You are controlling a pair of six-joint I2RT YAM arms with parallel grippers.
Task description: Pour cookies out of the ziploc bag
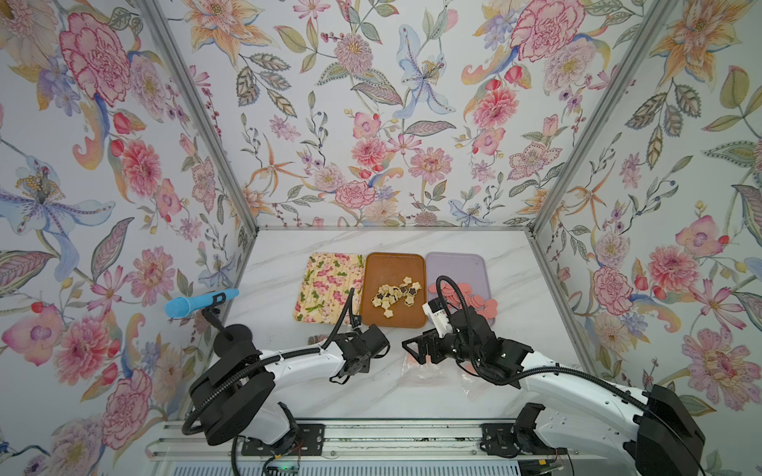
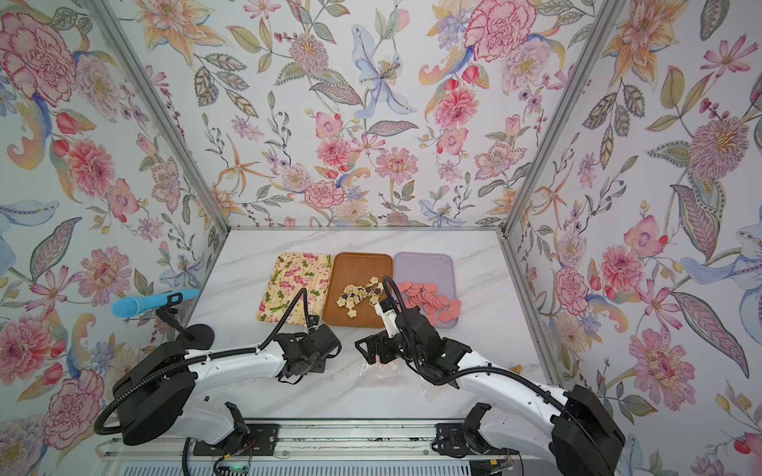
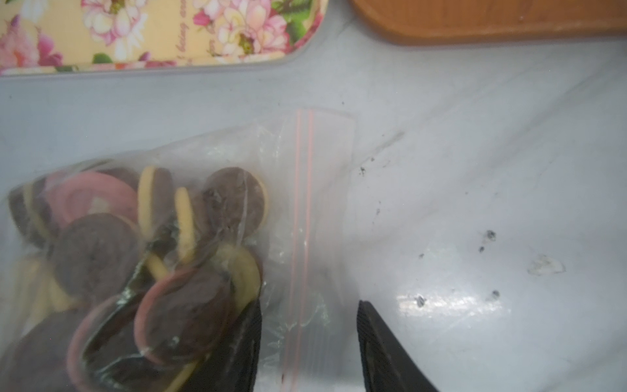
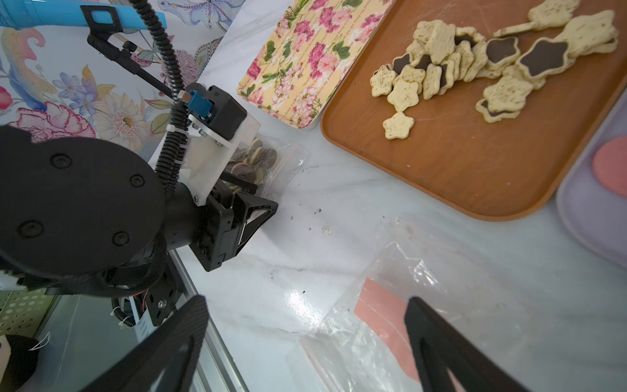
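A clear ziploc bag (image 3: 98, 254) of chocolate and pink round cookies lies on the marble table before the floral tray (image 3: 241, 32). My left gripper is open above the bag's zip end, its fingers straddling the red zip line. My right gripper hangs open over a flattened bag (image 4: 424, 274) with pink inside, nothing seen held.
A brown tray (image 4: 444, 163) holds star cookies; a lavender tray (image 1: 455, 261) holds pink discs. Both stand right of the floral tray along the back. A phone or blue holder (image 1: 198, 301) on a stand is at the left.
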